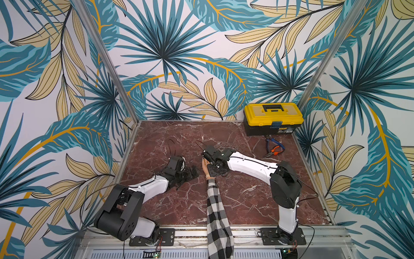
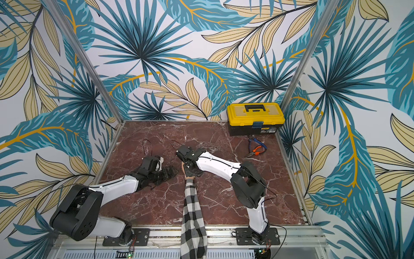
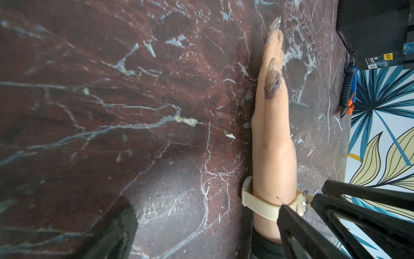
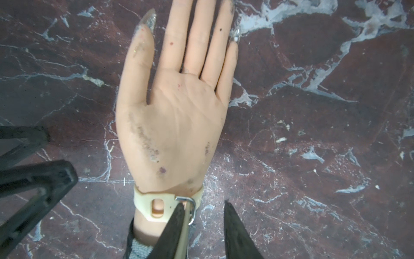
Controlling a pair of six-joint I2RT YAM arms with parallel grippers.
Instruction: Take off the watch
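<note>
A cream watch strap [image 4: 144,205] circles the wrist of a mannequin hand [image 4: 176,116], which lies palm up. In the right wrist view its metal buckle [image 4: 192,211] faces up, and the strap's loose tail [image 4: 183,237] rises beside one finger of my right gripper. That gripper is part open over the buckle's right side; whether the tail touches the finger, I cannot tell. My left gripper stands wide open to the left of the wrist, with bare table between its fingers. The watch face is hidden.
A checked sleeve [image 1: 219,220] covers the forearm toward the front edge. Pliers [image 1: 275,147] and a yellow-lidded toolbox [image 1: 273,114] occupy the back right. Both grippers are close to each other around the wrist. The table's back left is clear.
</note>
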